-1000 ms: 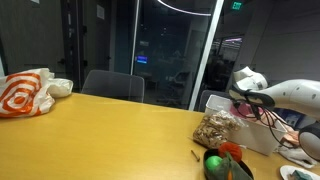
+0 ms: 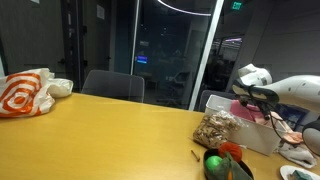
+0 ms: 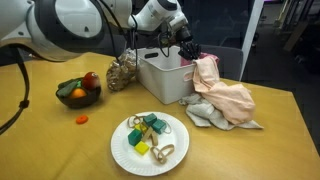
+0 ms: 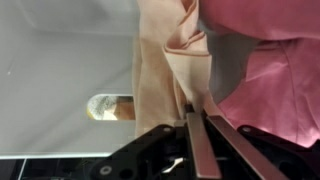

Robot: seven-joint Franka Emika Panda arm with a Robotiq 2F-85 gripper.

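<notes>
A peach cloth [image 3: 222, 96] drapes over the front edge of the white box [image 3: 170, 80], its lower part spread on the table. Crimson-pink cloth [image 4: 285, 85] lies inside the box. At the box's rim my gripper [image 3: 191, 53] points down beside the raised top of the peach cloth. From the wrist, the gripper is shut, its dark fingers [image 4: 203, 150] against a folded ridge of peach cloth [image 4: 185, 60]. Whether a fold is pinched between the tips cannot be made out.
A white plate [image 3: 119, 158] with small colored pieces sits in front of the box. Left of it are a dark bowl [image 3: 80, 101] of produce and a crinkled brown bag [image 3: 118, 72]. An orange-and-white bag [image 2: 30, 94] lies far off; the table [image 2: 110, 130] between is clear.
The arm's wrist has shifted slightly to the right in exterior view 1, while the gripper stays over the box. The table items look unmoved.
</notes>
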